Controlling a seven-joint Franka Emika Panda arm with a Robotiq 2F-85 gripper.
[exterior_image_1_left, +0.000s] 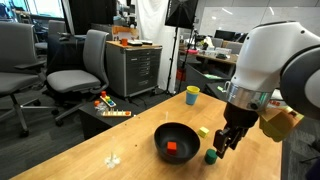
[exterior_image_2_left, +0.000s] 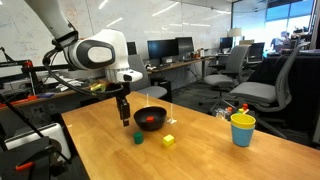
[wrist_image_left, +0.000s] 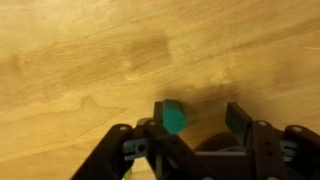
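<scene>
A small green block (exterior_image_1_left: 211, 156) rests on the wooden table beside the black bowl (exterior_image_2_left: 151, 124). Inside that bowl lies a red block (exterior_image_1_left: 172, 147). My gripper (exterior_image_1_left: 222, 141) stands open above the table, close to the green block and clear of it in the second exterior view. Looking down in the wrist view, I see the green block (wrist_image_left: 173, 117) by the left finger, which covers part of it; bare tabletop shows between the fingertips. A yellow block (exterior_image_2_left: 168, 140) sits farther along the table.
A yellow-and-blue cup (exterior_image_2_left: 242, 130) stands toward the table's far end. Several colourful small items (exterior_image_1_left: 104, 100) lie on a dark surface beyond the table edge. Open tabletop (exterior_image_2_left: 205, 158) stretches between the blocks and the cup. Office chairs (exterior_image_1_left: 78, 70) are behind.
</scene>
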